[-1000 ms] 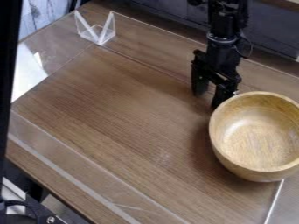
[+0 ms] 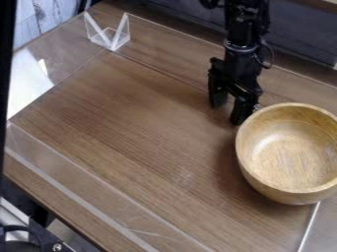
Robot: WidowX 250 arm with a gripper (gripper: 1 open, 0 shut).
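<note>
My black gripper (image 2: 232, 103) hangs low over the wooden table at the right of centre, its fingers apart and open, close to the tabletop just behind and left of a wooden bowl (image 2: 282, 179). Small dark detail around the fingertips is hard to make out; I cannot tell whether anything lies between them. The bowl is light wood, upright, with nothing visible inside.
A clear plastic holder (image 2: 108, 34) stands at the back left. The table (image 2: 125, 128) is bare across the middle and front left. A dark wall runs behind the arm, and dark gear lies beyond the front-left edge.
My gripper has shifted very slightly to the left over the last second. The bowl has not moved.
</note>
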